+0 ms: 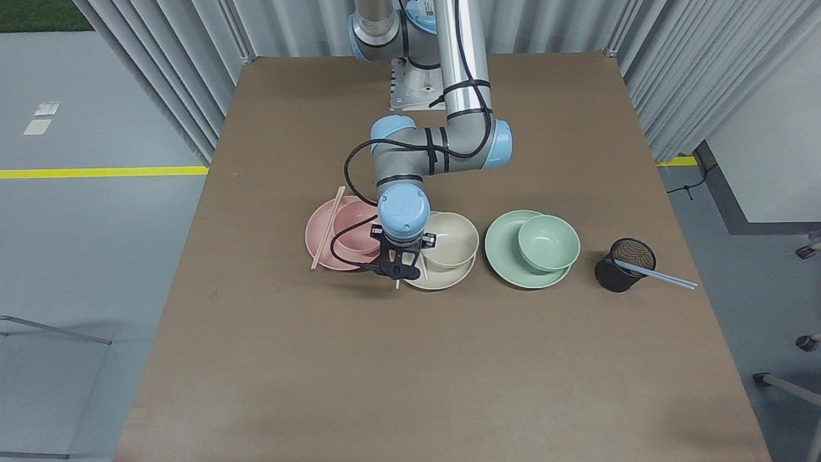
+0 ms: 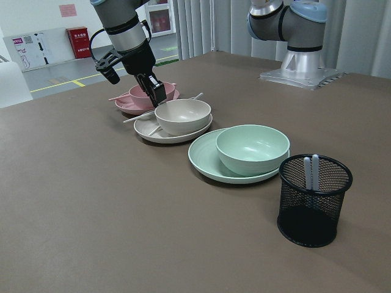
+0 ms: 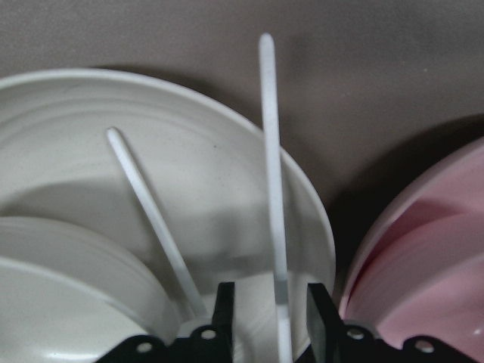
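My gripper hangs over the cream plate (image 3: 189, 181), open, its two fingers either side of a white chopstick (image 3: 274, 189) that reaches across the plate's rim. A second white chopstick (image 3: 151, 212) lies on the plate beside the cream bowl (image 3: 53, 318). At the right of the wrist view are the pink plate and pink bowl (image 3: 431, 295). In the front view my gripper partly covers both sets.
A green plate (image 1: 500, 246) with a green bowl (image 1: 548, 241) stands to the right, then a black mesh cup (image 1: 619, 273) holding light chopsticks (image 1: 669, 278). The front of the table (image 1: 439, 377) is clear.
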